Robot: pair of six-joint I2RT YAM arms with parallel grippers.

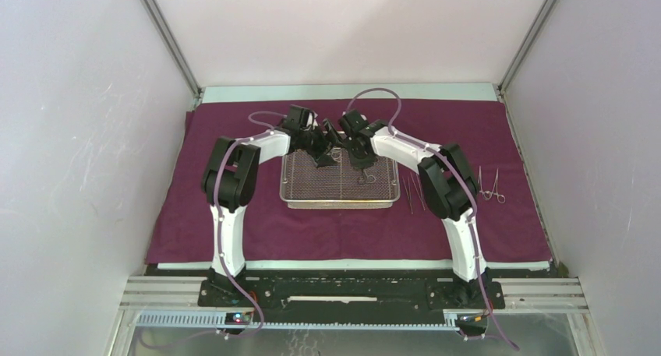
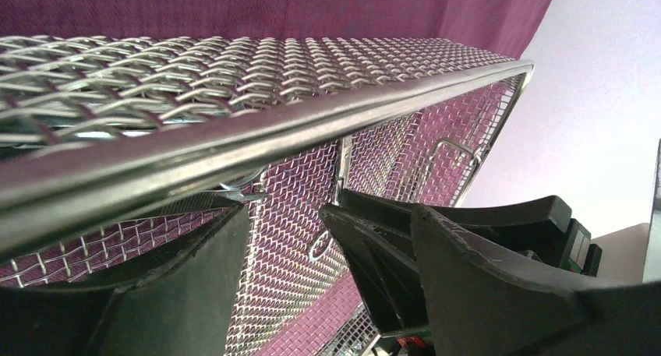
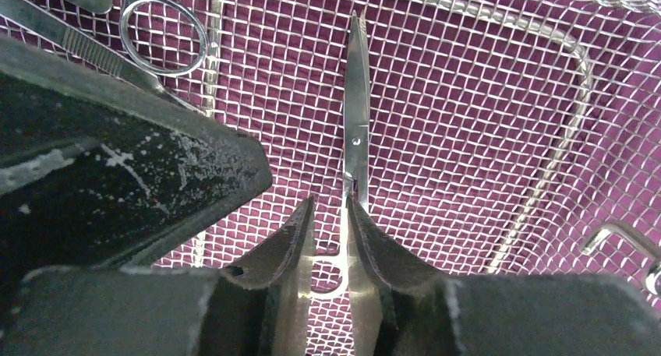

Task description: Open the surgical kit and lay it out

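Observation:
The wire basket point(image 1: 300, 201) stands mid-cloth, with both grippers over its far part. In the right wrist view, metal scissors point(image 3: 356, 111) lie on the mesh, blades pointing away. My right gripper is open over their handle end, its fingers only a narrow gap apart. Apart from the scissors, my left gripper stands with its fingers part open and nothing held between them. Close to it in the basket are a ring-handled instrument point(image 3: 204, 48) and a flat ridged-handled one point(image 3: 97, 52).
Thin instruments point(image 1: 408, 194) lie on the maroon cloth point(image 1: 335, 235) right of the basket. Ring-handled clamps point(image 1: 496, 186) lie farther right. The basket's raised rim point(image 2: 312, 126) runs across the left wrist view. The two grippers are very close together. Cloth left of the basket is clear.

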